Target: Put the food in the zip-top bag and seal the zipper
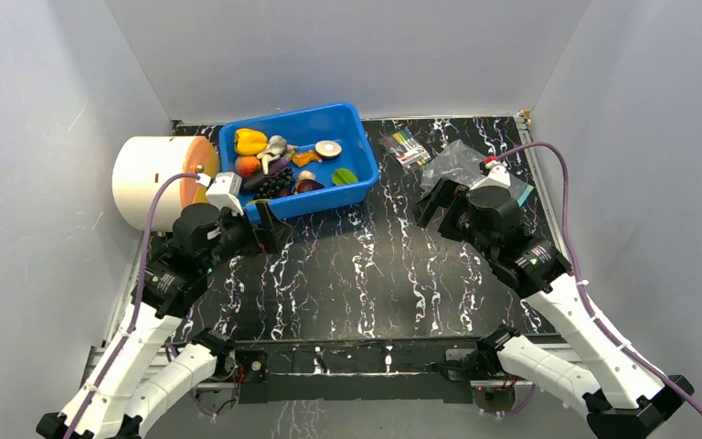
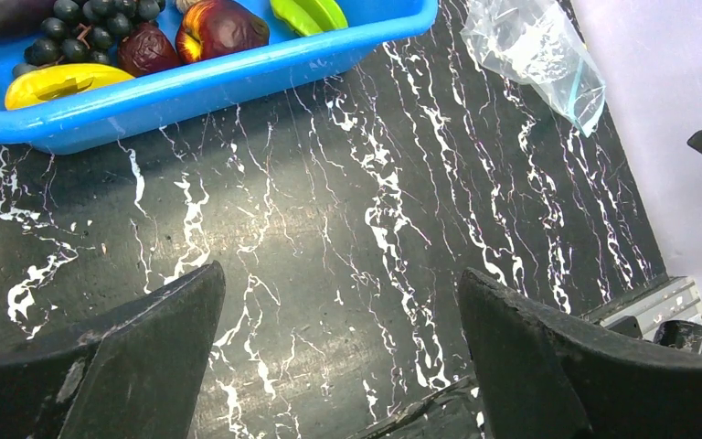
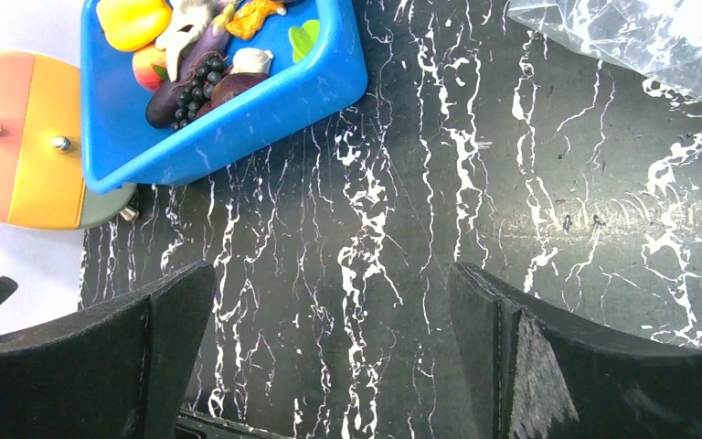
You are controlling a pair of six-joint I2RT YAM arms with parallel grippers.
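Note:
Play food fills the blue tray [image 1: 362,146] at the back left: a yellow pepper [image 1: 250,141], black grapes [image 2: 101,29], an eggplant [image 3: 208,46], a dark red fruit [image 2: 221,31] and other pieces. A clear zip top bag [image 1: 458,163] lies flat on the table at the back right, partly behind the right arm in the top view. Just in front of the tray hovers my left gripper, open with only bare tabletop between its fingers. My right gripper is also open and empty, left of and in front of the bag.
Colored markers in a pack [image 1: 406,148] lie between tray and bag. A cream cylinder [image 1: 151,181] with an orange face stands left of the tray. Walls close in the back and sides. The middle and front of the black marbled table [image 1: 375,283] are clear.

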